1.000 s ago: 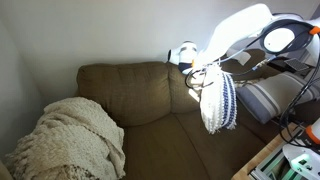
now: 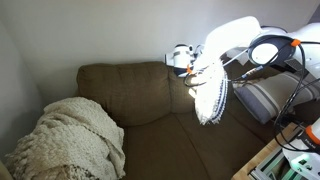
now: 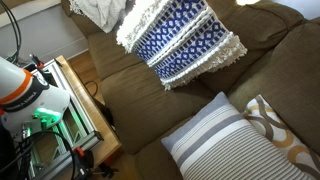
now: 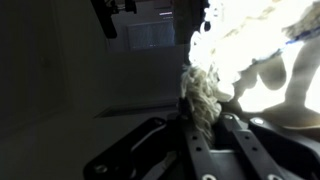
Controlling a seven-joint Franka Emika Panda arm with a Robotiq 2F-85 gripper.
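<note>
A blue-and-white patterned pillow with cream fringe (image 2: pixel 211 97) hangs above the right part of the brown couch in exterior view 1. My gripper (image 2: pixel 192 72) is shut on its upper edge. In exterior view 2 the same pillow (image 3: pixel 182 40) shows its blue pattern and fringed edges, while the gripper is out of sight. The wrist view has the cream fringe (image 4: pixel 203 88) bunched at the fingers, with brightly lit fabric to the right; the fingertips are dark and partly covered.
A bulky cream knitted throw (image 2: pixel 70 140) covers the couch's left end. A striped pillow (image 3: pixel 235 150) and a tan-and-white patterned pillow (image 3: pixel 280 132) lie at the other end. The brown couch's middle seat (image 2: pixel 155 140) is bare. A wooden table edge (image 3: pixel 88 105) stands in front.
Over the last second the arm and the pillow have shifted slightly left in exterior view 1, and the pillow has turned so less of its patterned face shows. The grip stays the same.
</note>
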